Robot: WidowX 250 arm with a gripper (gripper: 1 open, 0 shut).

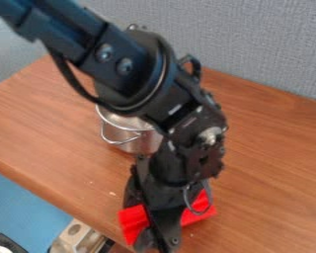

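The black arm (147,89) reaches down from the upper left to the front middle of the wooden table. Its gripper (161,225) is low over a red object (197,210), which shows on both sides of the gripper near the table's front edge. The arm hides much of the object, and whether the fingers are shut on it cannot be told. A metal pot (121,133) with a wire handle stands behind the arm, partly hidden.
The wooden table (273,168) is clear on the right. A grey wall (267,49) runs along the back. At the lower left are a blue surface (16,198) and metal fittings (75,239) beyond the table's edge.
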